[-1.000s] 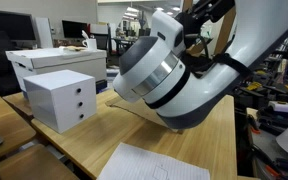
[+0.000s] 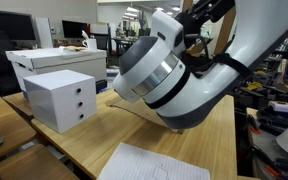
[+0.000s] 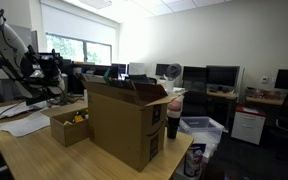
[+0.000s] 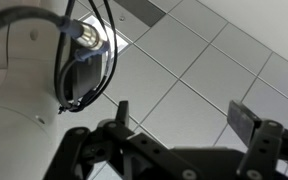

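Note:
My gripper stands open in the wrist view, its two dark fingers wide apart with nothing between them. Beyond them lies a surface of grey square panels, with no table object in that view. In exterior view 1 the white arm (image 2: 164,82) fills the middle and hides part of the table. A white box (image 2: 66,100) with dark round spots on one side sits left of it, and a white sheet (image 2: 154,165) lies at the front. Exterior view 2 shows a small open box (image 3: 70,133) with several items inside, beside a big cardboard box (image 3: 124,128).
The wooden table (image 3: 44,157) has bare room at its front left. A larger white storage box (image 2: 50,60) stands behind the small white one. A dark bottle (image 3: 174,118) and a package (image 3: 193,160) are right of the cardboard box. Cables (image 4: 112,50) hang beside the arm.

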